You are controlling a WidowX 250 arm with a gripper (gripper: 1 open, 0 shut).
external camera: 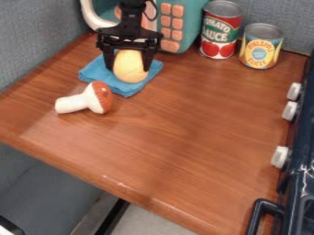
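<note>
My black gripper (128,57) reaches down from the top of the view over a pale yellow round object (128,68), its fingers around the upper part of it. Whether they grip it is hard to tell. The object is on a folded blue cloth (151,77) at the back left of the wooden table. A white toy mushroom (73,103) with an orange-red cap lies on its side nearer the front left, apart from the cloth.
A tomato sauce can (219,32) and a second can (262,47) stand at the back right. A teal toy appliance (182,18) is behind my gripper. A dark stove (298,174) lines the right edge. The table's middle is clear.
</note>
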